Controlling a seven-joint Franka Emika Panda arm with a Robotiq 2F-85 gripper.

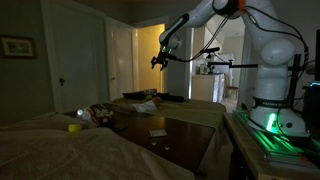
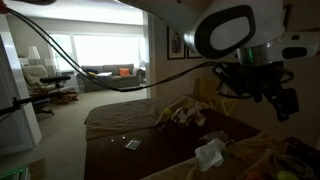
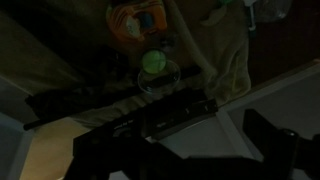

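Note:
My gripper hangs high above the far side of the table, well clear of everything on it. Its fingers stand apart in exterior view 2, with nothing between the fingers. Looking down in the wrist view, dark fingers frame the lower part of the picture. Beneath them lie a round green item, a clear round container and an orange packet on brown cloth. The wrist view is dim, so finer detail is lost.
A white card lies on the dark tabletop. A heap of mixed items and a yellow object sit to the left. A crumpled white bag rests near the far side. Much of the tabletop is bare.

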